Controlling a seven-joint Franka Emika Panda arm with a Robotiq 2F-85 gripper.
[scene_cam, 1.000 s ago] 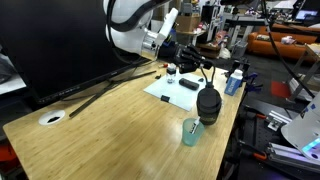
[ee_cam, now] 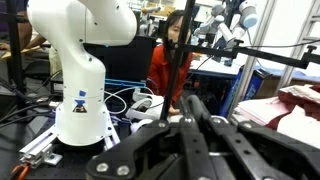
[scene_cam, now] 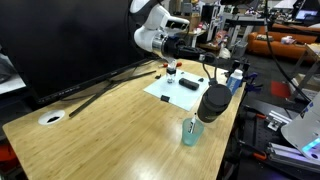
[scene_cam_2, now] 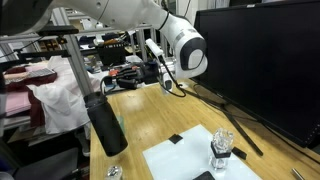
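Note:
A dark cylindrical container hangs tilted near the front table edge, its lower end towards a translucent teal cup with a white stick in it. My gripper is above the container, shut and joined to its top by a thin dark part; the exact contact is too small to make out. In the second exterior view the black container slants too, mostly covering the teal cup. The wrist view shows the dark gripper pointing level across the room, with the container out of sight.
White paper with a black block lies at the back of the table. A blue bottle stands near the right edge. A white round lid is far left. The wooden surface left of the cup is clear.
The arm has shifted in the first exterior view. The dark container has gone from nearly upright to tilted, its top leaning right, close beside the teal cup, which has stayed put.

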